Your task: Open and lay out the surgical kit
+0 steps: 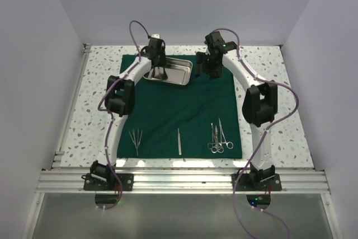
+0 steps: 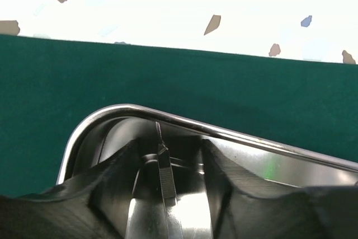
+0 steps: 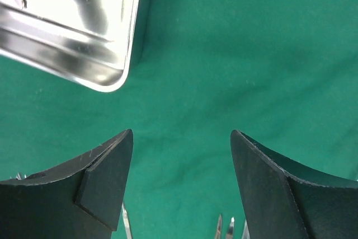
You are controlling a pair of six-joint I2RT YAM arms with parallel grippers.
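A metal tray (image 1: 178, 73) lies near the back of the green cloth (image 1: 168, 110). Inside it is a slim metal instrument with a ridged handle, like a scalpel (image 2: 167, 180). My left gripper reaches down into the tray, its fingers apart on either side of that handle, with gaps showing on both sides. To the right of the tray, my right gripper is open above bare cloth, nothing between its fingers. On the front of the cloth lie several thin pointed tools (image 1: 136, 140), one slender scalpel-like tool (image 1: 179, 143) and several ring-handled instruments (image 1: 216, 145).
The tray's raised rim (image 2: 184, 121) runs close around the left fingers. Bare cloth fills the middle, between the tray and the front tools. Speckled table (image 1: 263, 65) shows around the cloth.
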